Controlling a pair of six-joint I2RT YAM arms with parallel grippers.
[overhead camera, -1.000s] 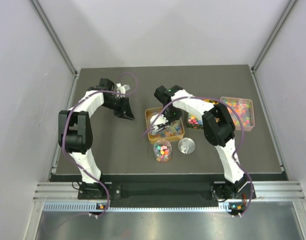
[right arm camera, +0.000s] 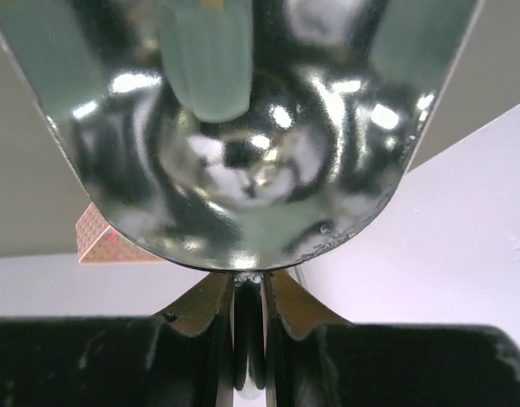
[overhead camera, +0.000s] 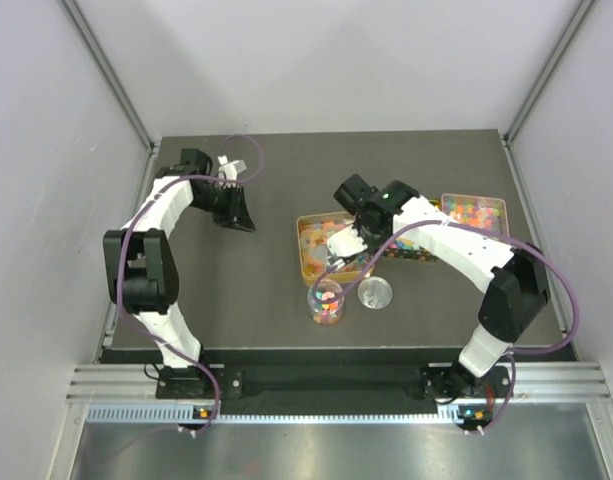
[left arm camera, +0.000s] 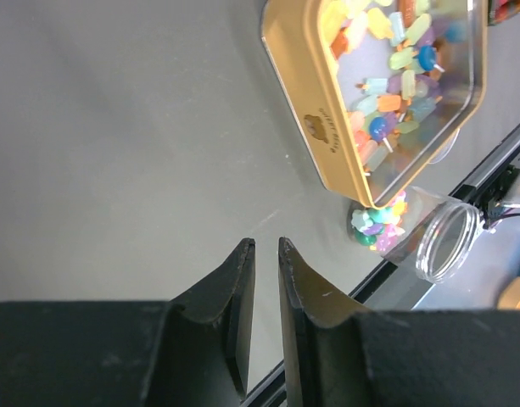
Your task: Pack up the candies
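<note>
My right gripper is shut on the handle of a shiny metal scoop (right arm camera: 268, 212), which holds a pale candy (right arm camera: 209, 76) in the right wrist view. In the top view it is raised over the front of the yellow candy box (overhead camera: 306, 230), near the clear jar (overhead camera: 326, 310) of small coloured candies. My left gripper hangs left of the box, its fingertips slightly apart and empty. The box (left arm camera: 298, 110) holds popsicle-shaped candies and lollipops.
A round lid (overhead camera: 375, 293) lies right of the jar. Behind my right arm are another candy container and a pink box (overhead camera: 476, 210). The left half of the table is clear.
My right arm has risen and swung with the scoop to above the front of the box. My left arm has pulled back slightly to the left.
</note>
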